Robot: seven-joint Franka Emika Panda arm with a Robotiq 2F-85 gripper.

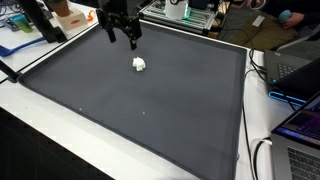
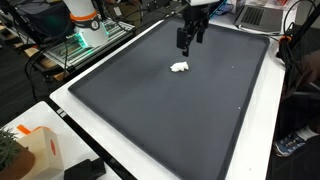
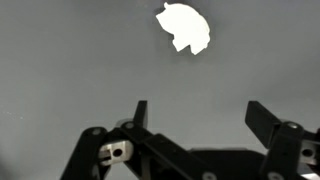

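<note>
A small white object, crumpled or irregular in outline, lies on the dark grey board. In exterior view 2 the same white object rests below and to the left of my gripper. My gripper hovers above the board, to the left of the object in exterior view 1. From the wrist, the white object appears near the top of the frame, apart from my black fingers. Those fingers stand wide open at the lower edge, with only bare board between them.
Most of the grey board is clear. Laptops stand along the right side in exterior view 1. A bottle and other items crowd the table's far left. A potted plant sits at the lower left of exterior view 2.
</note>
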